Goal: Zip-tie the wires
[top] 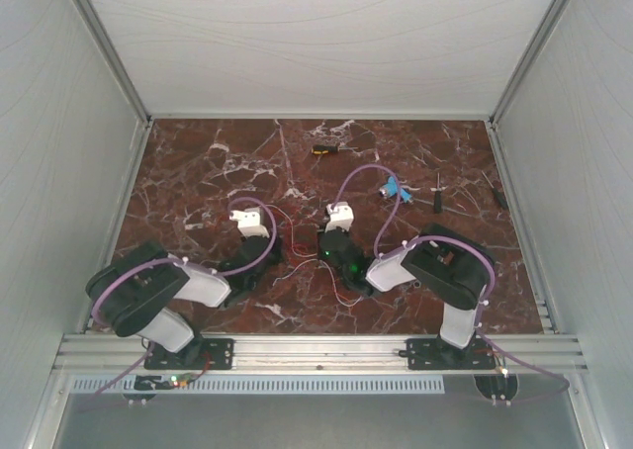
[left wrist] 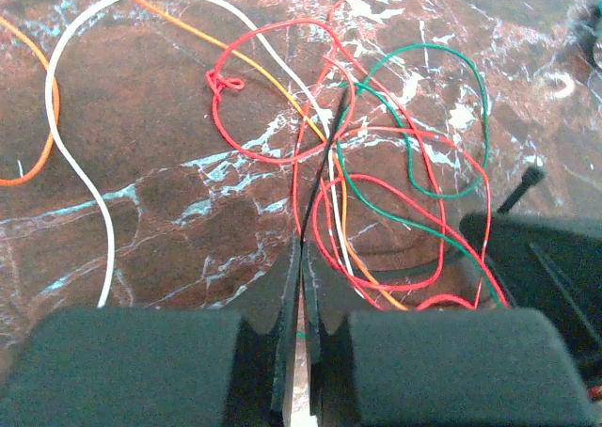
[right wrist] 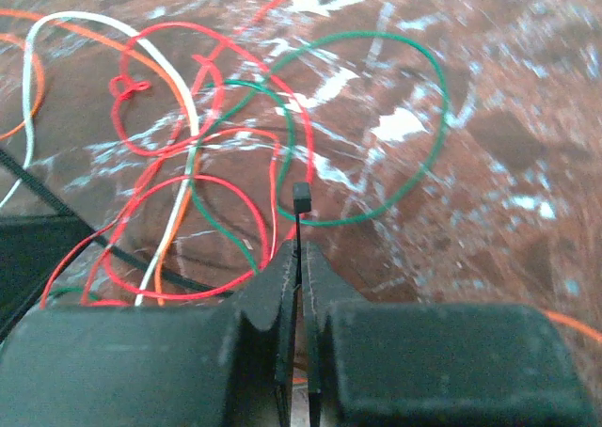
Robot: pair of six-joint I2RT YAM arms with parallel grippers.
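Note:
A thin black zip tie (left wrist: pixel 324 178) is pinched in my left gripper, its tail sticking out past the fingertips. The strap curves across the wire bundle to my right gripper, which is shut on the tie near its square head (right wrist: pixel 301 198). Red wire (right wrist: pixel 212 178), white wire (left wrist: pixel 80 159), green wire (right wrist: pixel 442 98) and orange wire (left wrist: pixel 45 154) lie loosely looped on the table, crossing between the grippers. The strap seems to run beneath them; I cannot tell whether it encloses all. The tail is not through the head.
At the back lie a yellow-and-black screwdriver (top: pixel 324 149), a blue tool (top: pixel 396 190), a black-handled screwdriver (top: pixel 438 202) and another dark tool (top: pixel 499 199) at far right. The marble tabletop (top: pixel 188 182) is clear at back left.

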